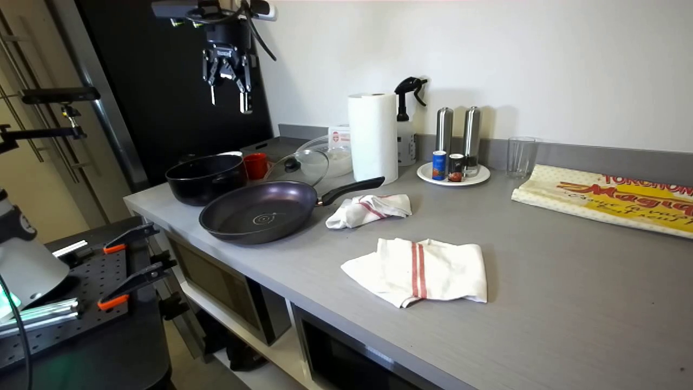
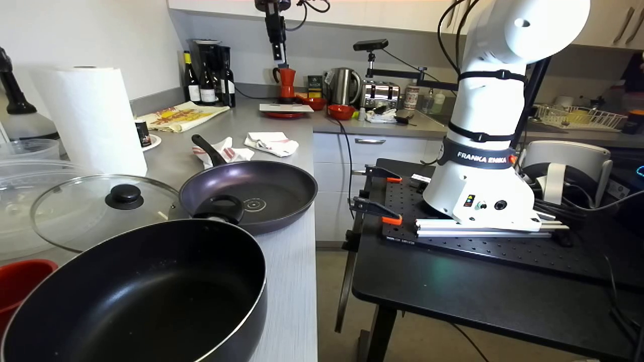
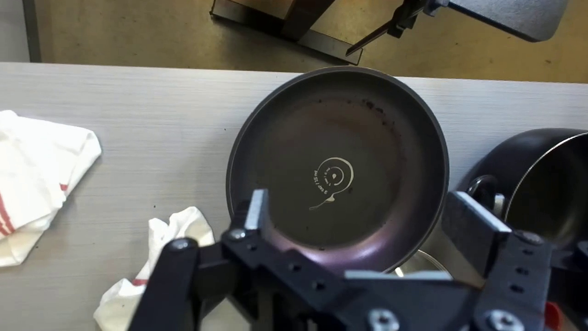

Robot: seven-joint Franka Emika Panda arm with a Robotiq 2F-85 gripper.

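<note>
My gripper [image 1: 228,101] hangs high above the counter, open, its fingers spread with nothing between them. In the wrist view the frying pan [image 3: 342,165] lies flat below the fingers, beyond the fingertips. Its black handle [image 1: 351,191] points toward the wall in exterior view 1; in the wrist view my gripper hides it. A crumpled white towel [image 1: 368,211] with a red stripe lies beside the handle. Another folded striped towel [image 1: 429,273] rests farther along the counter. The deep black pot [image 2: 151,295] stands beside the pan, with the glass lid [image 2: 108,208] behind them.
Against the wall stand a paper towel roll [image 1: 373,137], a spray bottle [image 1: 406,140] and a white plate [image 1: 464,181] bearing two steel mills and small jars. A red cup [image 1: 256,166] sits behind the pot. The counter's right front is clear.
</note>
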